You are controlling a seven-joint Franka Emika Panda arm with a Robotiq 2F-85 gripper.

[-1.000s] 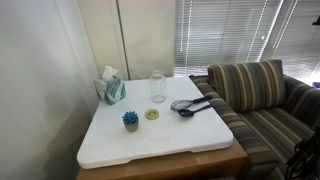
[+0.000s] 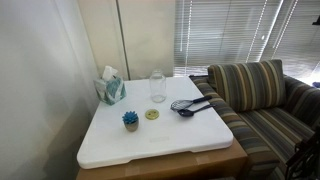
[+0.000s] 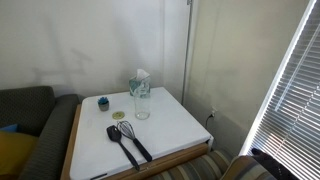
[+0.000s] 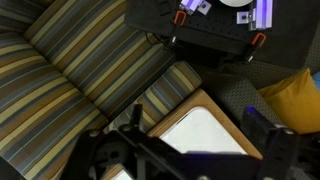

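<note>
My gripper appears at the bottom of the wrist view with its two dark fingers spread apart and nothing between them. Below it shows a bare part of the white tabletop (image 4: 200,132). On the table stand a clear jar (image 2: 158,87), a blue spiky plant in a small pot (image 2: 131,121) and a tissue box (image 2: 111,90). A yellowish round lid or disc (image 2: 152,114) lies near the middle. To the right, a whisk (image 2: 183,104) and a black slotted or solid spoon (image 2: 188,112) lie side by side, handles toward the couch.
A striped couch (image 2: 250,88) borders the table on the right. Walls and window blinds (image 2: 225,35) close off the back. The front part of the tabletop (image 2: 165,142) is clear. A yellow cushion (image 4: 293,102) shows in the wrist view.
</note>
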